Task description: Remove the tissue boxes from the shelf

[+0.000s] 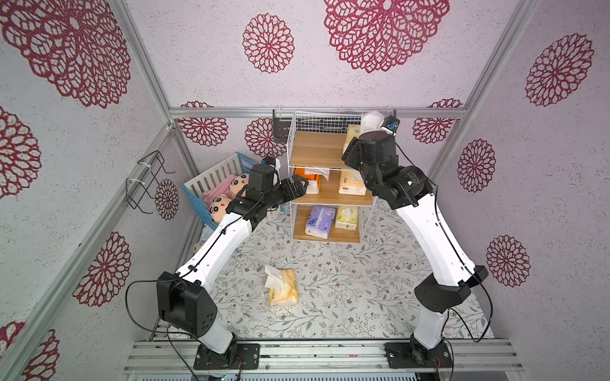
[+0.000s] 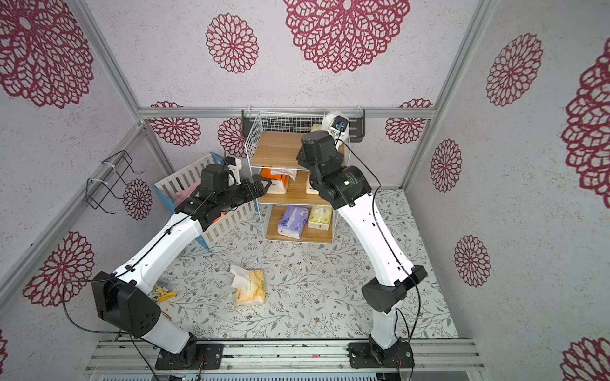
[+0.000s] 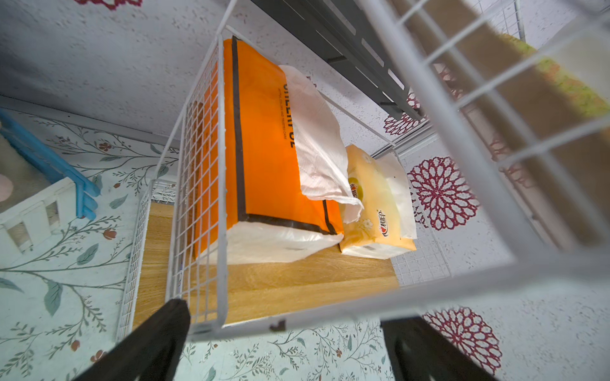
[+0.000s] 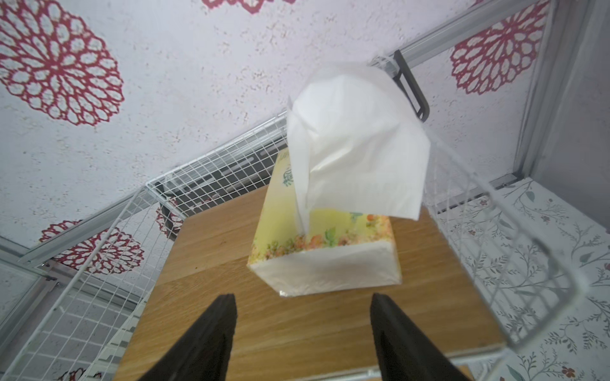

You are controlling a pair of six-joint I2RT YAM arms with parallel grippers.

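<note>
On the shelf's top board stands a yellow tissue box (image 4: 327,228) with a large white tissue sticking out; my open right gripper is in front of it, not touching. The middle board carries an orange tissue pack (image 3: 267,139) on the left and a pale orange one (image 3: 375,203) to its right. My left gripper is open at the shelf's left front edge, before the orange pack, with nothing between its fingers. On the bottom board sit a purple pack (image 1: 320,220) and a yellow one (image 1: 346,216). Another yellow-orange pack (image 1: 284,287) lies on the floor cloth.
The shelf's white wire sides (image 3: 197,190) stand close by the left gripper. A blue-and-white crib (image 2: 213,222) with dolls is left of the shelf. The floor in front of the shelf is largely clear.
</note>
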